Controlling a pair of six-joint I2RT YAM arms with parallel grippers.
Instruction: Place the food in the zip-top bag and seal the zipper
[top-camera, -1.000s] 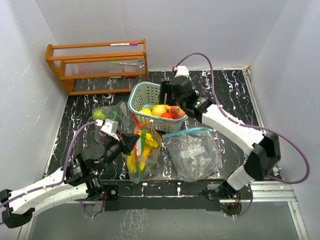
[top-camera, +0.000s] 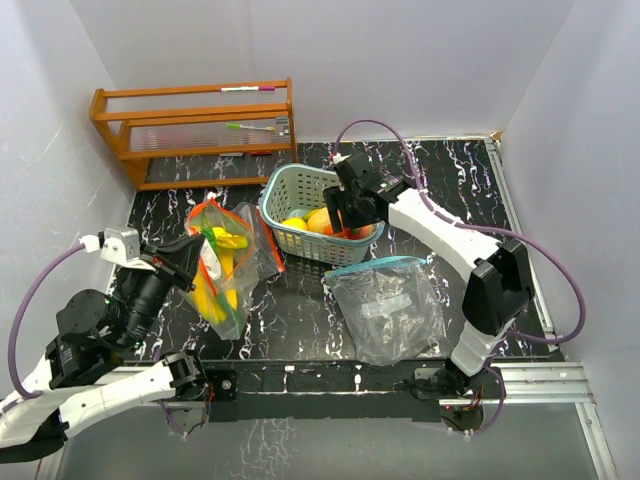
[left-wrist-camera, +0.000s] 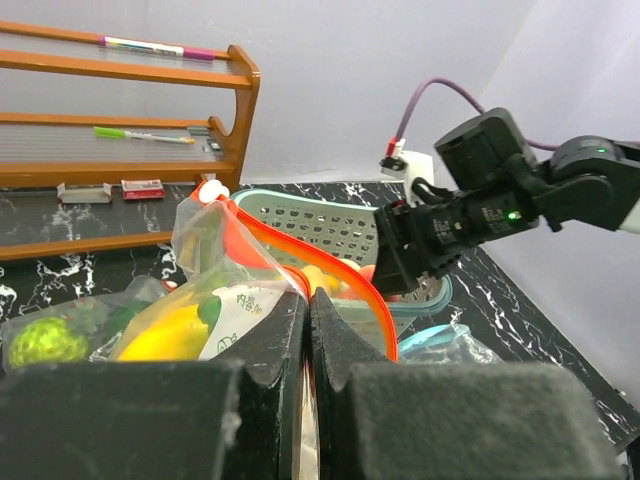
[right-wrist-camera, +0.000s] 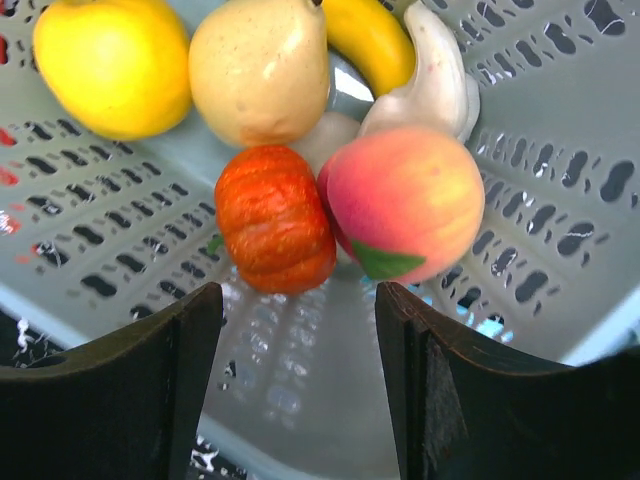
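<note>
My left gripper is shut, pinching the orange-rimmed edge of a clear zip bag (top-camera: 215, 290) holding yellow produce; the bag hangs at centre-left. My right gripper (top-camera: 345, 210) reaches into the grey-green basket (top-camera: 295, 180). In the right wrist view its part-open fingers are just short of an orange tomato-like fruit (right-wrist-camera: 275, 225) and a peach (right-wrist-camera: 405, 200), with a yellow fruit (right-wrist-camera: 110, 60), a pale round fruit (right-wrist-camera: 255, 75) and a banana (right-wrist-camera: 370, 30) behind.
An empty zip bag (top-camera: 385, 315) lies right of centre. Another bag with green produce (left-wrist-camera: 50, 340) lies at the left behind the held one. A wooden rack (top-camera: 200, 115) stands at the back left.
My left gripper has carried the bag leftward across the table. My right gripper has lowered into the basket and shifted a little.
</note>
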